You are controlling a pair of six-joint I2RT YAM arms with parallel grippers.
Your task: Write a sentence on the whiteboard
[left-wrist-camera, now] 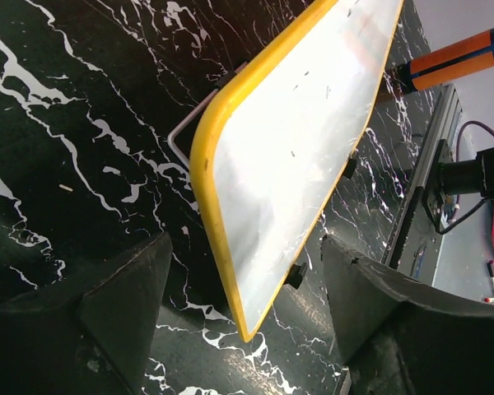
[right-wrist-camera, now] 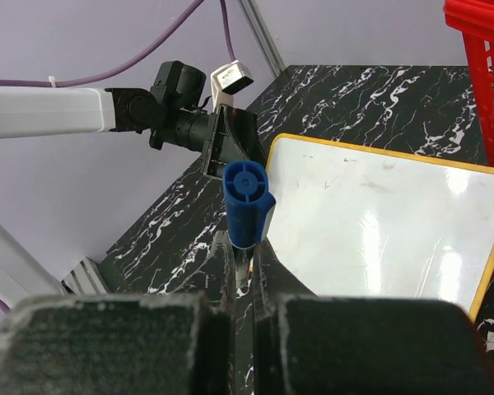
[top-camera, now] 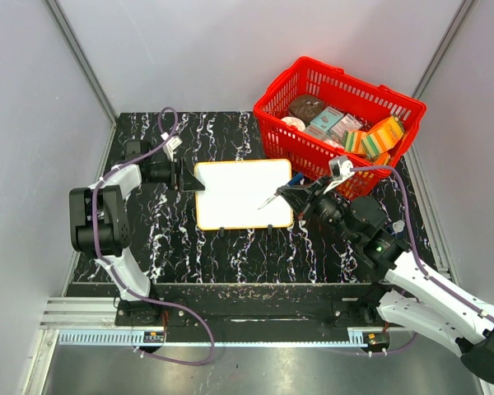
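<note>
The blank white whiteboard (top-camera: 242, 194), framed in yellow, stands propped on a stand on the dark marbled table. My left gripper (top-camera: 189, 178) is at its left edge, fingers apart. In the left wrist view the board's near end (left-wrist-camera: 255, 239) reaches in between the spread fingers, and neither finger visibly presses on it. Over the board's right edge, my right gripper (top-camera: 290, 196) is shut on a blue-ended marker (right-wrist-camera: 246, 197). The marker's blue end faces the right wrist camera; its far end is partly hidden by the fingers.
A red basket (top-camera: 281, 146) full of packages stands at the back right, close to the board and the right arm. Dark clips (top-camera: 270, 230) sit on the board's front edge. Bare table (top-camera: 169, 247) lies front left.
</note>
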